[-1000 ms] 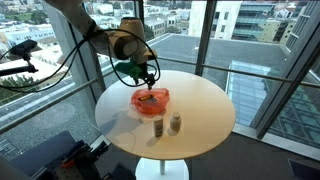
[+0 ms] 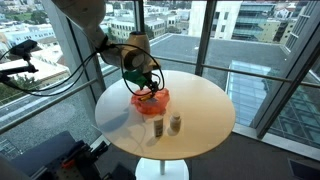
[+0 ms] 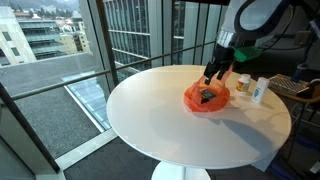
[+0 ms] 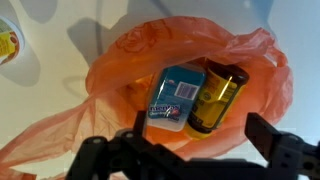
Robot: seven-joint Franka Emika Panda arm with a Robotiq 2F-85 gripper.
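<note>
A crumpled translucent orange bag point(image 2: 150, 103) lies on the round white table, its mouth facing up. Inside it, the wrist view shows a blue-grey packet with a printed label point(image 4: 175, 97) beside a yellow-and-black item point(image 4: 216, 98). My gripper is open over the bag, with its fingers spread to either side of the two items and nothing held. From the second exterior side, the gripper point(image 3: 211, 76) appears just above or at the bag's opening point(image 3: 190, 100); whether it touches the plastic is unclear.
Two small containers, one grey-looking point(image 2: 158, 128) and one pale point(image 2: 175, 122), stand near the bag. Part of a round-topped container point(image 4: 8, 42) shows at the wrist view's left edge. Much of the table point(image 3: 150, 115) is bare.
Over the last second my arm has come down, bringing the gripper closer to the bag. The bag and the two standing containers look unmoved.
</note>
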